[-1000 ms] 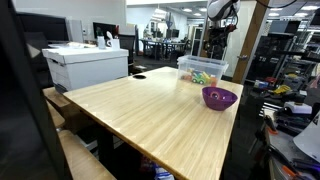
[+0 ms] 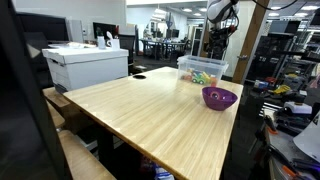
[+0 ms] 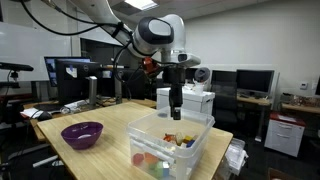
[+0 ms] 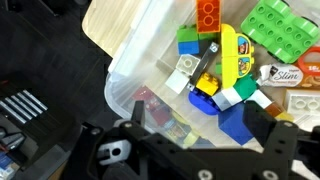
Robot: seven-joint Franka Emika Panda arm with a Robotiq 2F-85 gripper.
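A clear plastic bin (image 3: 205, 137) holds several colourful toy bricks and stands at one end of the table. In the wrist view, an orange brick (image 4: 208, 15), a large green brick (image 4: 278, 30), a yellow piece (image 4: 231, 58) and a blue block (image 4: 235, 124) lie inside it. My gripper points down above the bin, its two dark fingers wide apart. Nothing shows held between them, and the bricks lie below. A purple bowl (image 2: 220, 97) rests on the table apart from the bin; small contents seem to show in it.
Bare wooden table (image 2: 150, 105) stretches away from the bin and bowl. The bin's clear walls rise around the bricks. A white cabinet (image 2: 90, 70) stands beyond the table, and desks with monitors (image 3: 255, 82) are in the background.
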